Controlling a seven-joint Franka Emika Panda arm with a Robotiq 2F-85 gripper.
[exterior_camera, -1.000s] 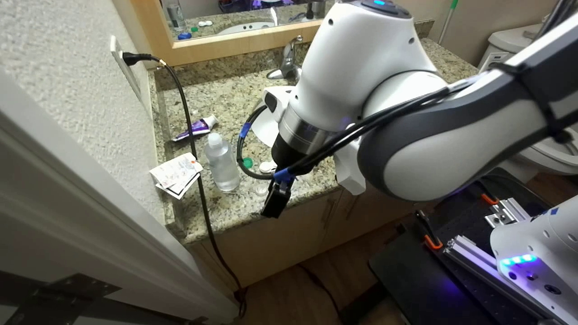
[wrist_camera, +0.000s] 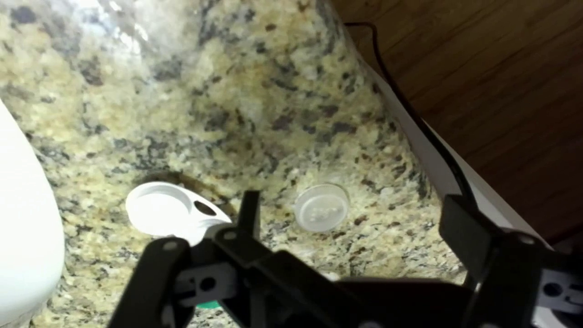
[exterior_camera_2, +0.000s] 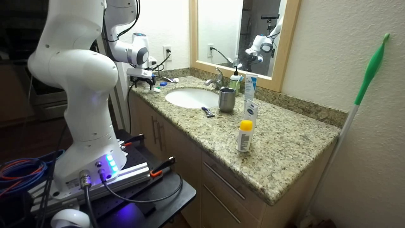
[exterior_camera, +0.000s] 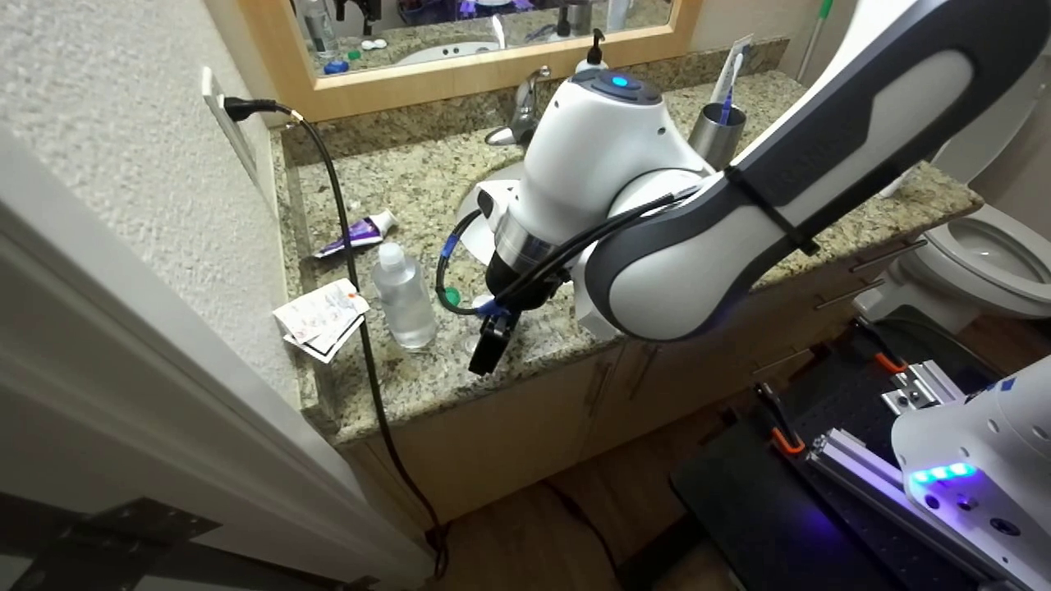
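My gripper is open above the counter's front edge, nothing held between its fingers. A small clear round cap (wrist_camera: pixel 322 207) lies on the granite, appearing between the two fingers in the wrist view, nearer the left one. Left of that finger is a white lens case (wrist_camera: pixel 164 210), its near part hidden by the gripper; a green cap (wrist_camera: pixel 208 304) shows only as a sliver behind the finger mount. Exterior view 1 has the gripper (exterior_camera: pixel 489 343) pointing down beside the clear bottle (exterior_camera: pixel 404 300), with the green cap (exterior_camera: pixel 452 295) behind.
A black cable (exterior_camera: pixel 356 295) runs from the wall outlet over the counter to the floor. Papers (exterior_camera: pixel 322 317) and a purple tube (exterior_camera: pixel 362 232) lie at the left. The sink (exterior_camera_2: pixel 188 98), steel cup (exterior_camera_2: pixel 227 100), razor (exterior_camera_2: pixel 207 111) and yellow-capped bottle (exterior_camera_2: pixel 245 136) stand farther along the counter.
The arm has come down and inward, toward the counter. Its gripper sits slightly farther left and up in exterior view 1. The objects on the counter have not visibly moved.
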